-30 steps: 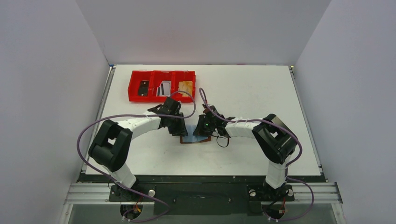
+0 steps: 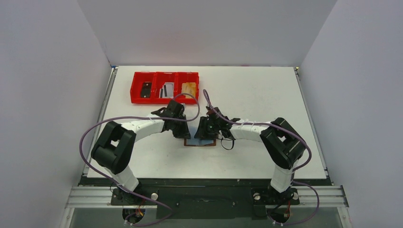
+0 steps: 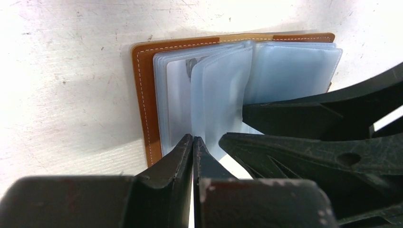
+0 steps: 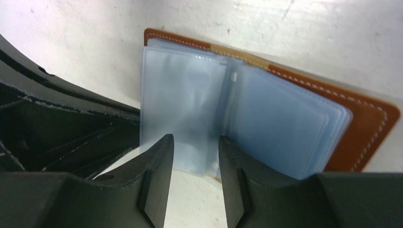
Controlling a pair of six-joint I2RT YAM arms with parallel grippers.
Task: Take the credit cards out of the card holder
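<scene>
The brown card holder [image 2: 200, 145] lies opened flat on the table, its clear bluish sleeves spread out. In the left wrist view, a whitish card [image 3: 178, 92] with a grey mark shows inside a sleeve on the left half. My left gripper is shut at the free edge of a raised clear sleeve [image 3: 225, 78], which runs to its fingertips and looks pinched there. Low over the sleeves, my right gripper has its fingers apart; a flat sleeve [image 4: 180, 95] is visible behind them, and nothing appears gripped.
At the back left stands a red tray [image 2: 155, 101] with compartments holding a dark item [image 2: 146, 89], grey-white pieces [image 2: 167, 90] and a tan item [image 2: 189, 89]. Both grippers are close together over the holder. The table's right side is clear.
My right gripper has shifted slightly to the right and its fingers look wider apart. The holder's right edge sits a little further right. The left arm has barely moved.
</scene>
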